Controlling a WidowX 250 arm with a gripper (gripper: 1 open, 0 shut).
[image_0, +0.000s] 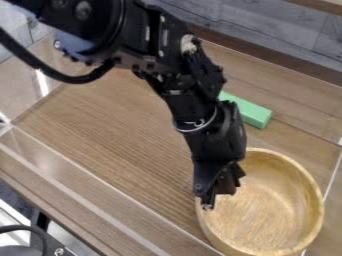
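My black gripper (217, 188) reaches down from the upper left to the left rim of a round, light wooden bowl (285, 215) at the lower right. Its fingertips are over or at that rim; I cannot tell whether they touch it or how far apart they are. The bowl looks empty where visible.
A green block (249, 109) lies behind the gripper on the wooden table (94, 135). The table's left part is clear. A grey plank wall stands at the back, and a black cable shows at the bottom left corner.
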